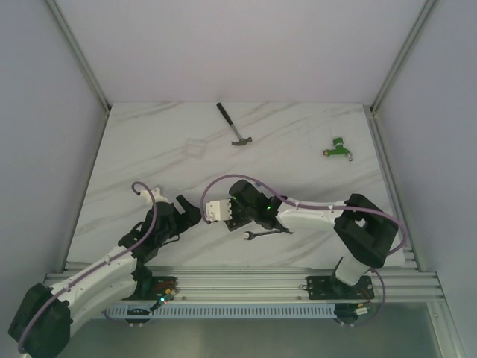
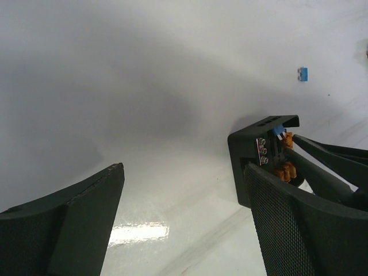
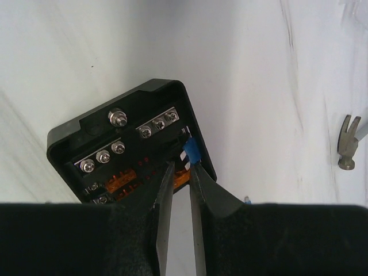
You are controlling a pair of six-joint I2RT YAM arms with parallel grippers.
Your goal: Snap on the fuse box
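The black fuse box (image 3: 98, 132) fills the middle of the right wrist view, with terminal screws, orange parts and a blue part (image 3: 192, 149) at its right side. My right gripper is over that blue part, its fingertips close together at it; whether they grip it is unclear. In the left wrist view the box (image 2: 244, 161) stands at the right, with my right gripper's fingers reaching into it. My left gripper hangs open to the left of the box, nothing between its fingers.
A hammer (image 1: 235, 130) lies at the back, a green tap (image 1: 337, 149) at the back right. A wrench (image 1: 253, 235) lies in front of the box. A small blue piece (image 2: 303, 74) lies nearby. The left back is mostly clear.
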